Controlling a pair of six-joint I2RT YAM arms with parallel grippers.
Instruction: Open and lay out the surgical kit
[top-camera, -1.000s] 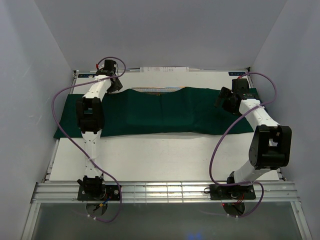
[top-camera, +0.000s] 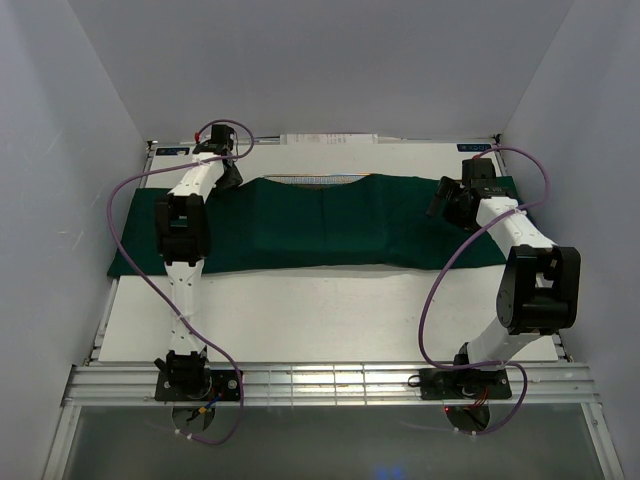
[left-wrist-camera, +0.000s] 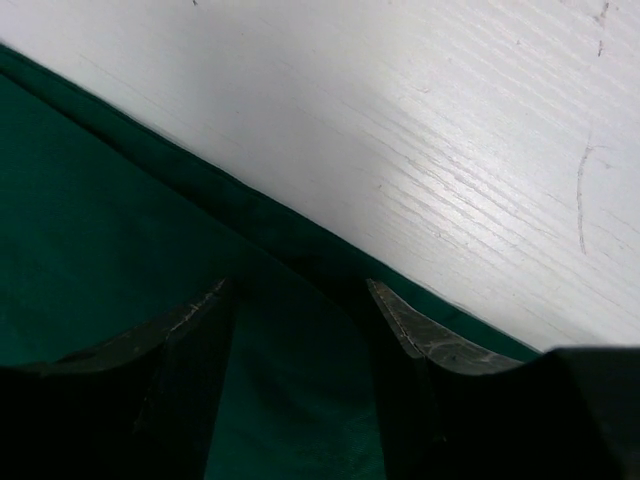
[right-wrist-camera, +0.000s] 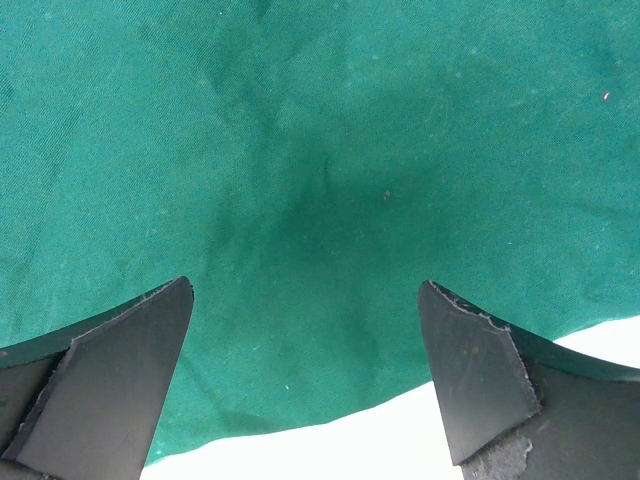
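A dark green cloth (top-camera: 310, 230) lies spread across the table from the left side to the right. In the left wrist view, a folded layer of the green cloth (left-wrist-camera: 130, 230) runs diagonally beside the white tabletop. My left gripper is at the cloth's far edge, its fingers apart with cloth under and between them; no firm hold shows. Over the right part of the cloth, my right gripper stands wide open with nothing between its fingers. Flat green cloth (right-wrist-camera: 300, 200) fills most of the right wrist view. No instruments are visible.
Behind the cloth's far edge, a strip of a metal mesh tray (top-camera: 315, 180) shows; the rest is covered. White tabletop (top-camera: 320, 315) is clear in front of the cloth. Grey walls (top-camera: 60, 130) close in the sides and back.
My left gripper has shifted very slightly toward the front of the table. The right arm has settled slightly, and the cloth looks unchanged.
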